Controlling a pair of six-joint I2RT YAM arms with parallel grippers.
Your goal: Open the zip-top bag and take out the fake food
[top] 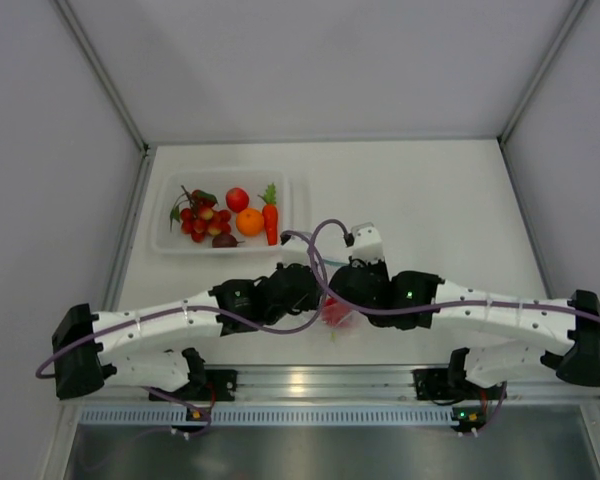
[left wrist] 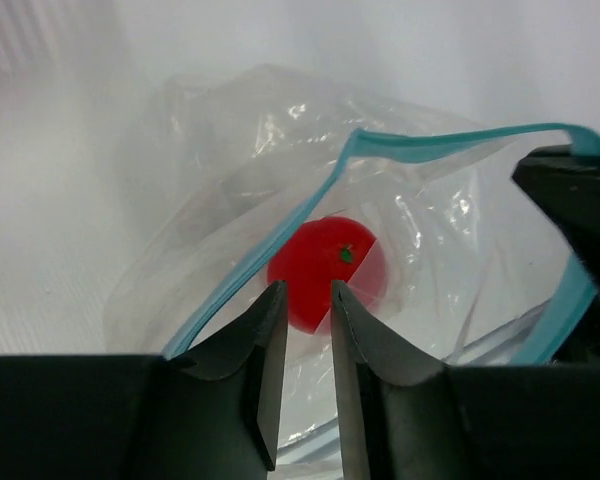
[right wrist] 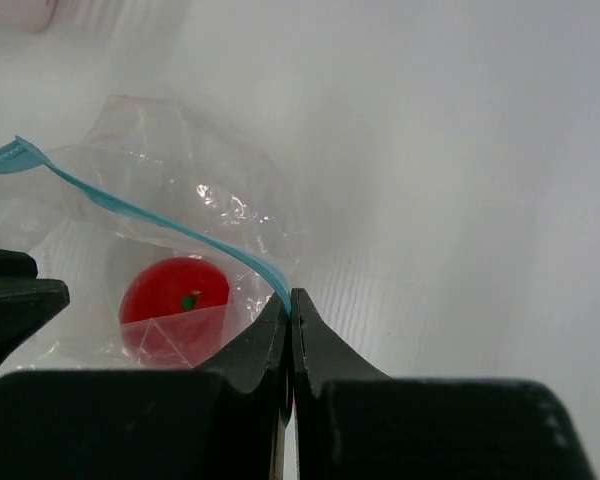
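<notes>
The clear zip top bag (left wrist: 210, 150) lies open at the front centre of the table, its blue zip strip (right wrist: 140, 210) raised, with a red fake food piece (left wrist: 310, 270) inside. My right gripper is shut on the bag's blue strip at its near end. My left gripper points into the bag above the red piece, fingers part open and apparently empty. In the top view both wrists crowd over the bag (top: 335, 312) and hide much of it.
A white tray (top: 158, 215) of fake fruit and vegetables stands at the back left. The table (top: 430, 200) is clear at the back right. Walls bound the sides and back.
</notes>
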